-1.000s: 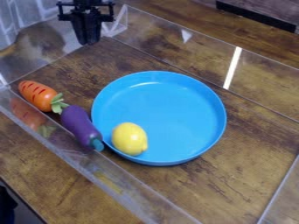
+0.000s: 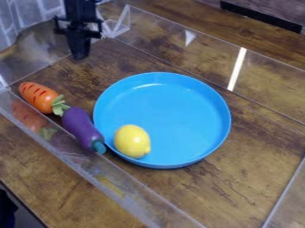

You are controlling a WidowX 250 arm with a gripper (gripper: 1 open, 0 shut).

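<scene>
The black gripper (image 2: 78,44) is at the top left, above the wooden floor near the clear wall; its fingers look close together, with nothing visible between them. A blue round plate (image 2: 173,116) holds a yellow lemon (image 2: 132,142) near its lower left rim. An orange carrot (image 2: 39,96) with a green top and a purple eggplant (image 2: 78,126) lie left of the plate, apart from the gripper.
Clear plastic walls border the wooden work area (image 2: 244,178) along the left, back and right. The floor between the gripper and the plate is free, as is the area right of and below the plate.
The gripper has moved left and downward in the view. The plate, lemon, carrot and eggplant have not moved.
</scene>
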